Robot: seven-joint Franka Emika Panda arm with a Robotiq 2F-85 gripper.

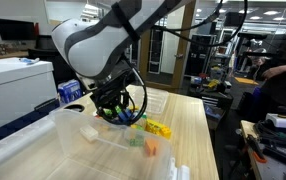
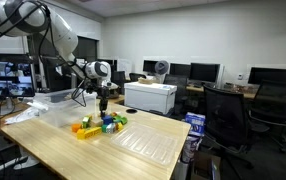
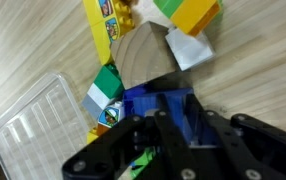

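My gripper (image 1: 115, 108) is low among a cluster of coloured blocks on the wooden table, just beyond a clear bin. In the wrist view a blue block (image 3: 155, 103) lies right at the fingertips, partly covered by the dark gripper body. How the fingers stand around it is hidden. Beside it are a round-edged wooden block (image 3: 141, 55), a green block (image 3: 109, 82) and a yellow block (image 3: 106, 22). An orange and yellow block (image 3: 195, 15) sits at the top, with a white piece (image 3: 189, 48) below it.
The clear plastic bin (image 1: 113, 150) stands close to the arm, and the shallow tray's edge (image 3: 28, 125) shows in the wrist view. A pale shallow tray (image 2: 143, 143) lies on the other side of the blocks. Bare table (image 2: 83, 150) is free nearby.
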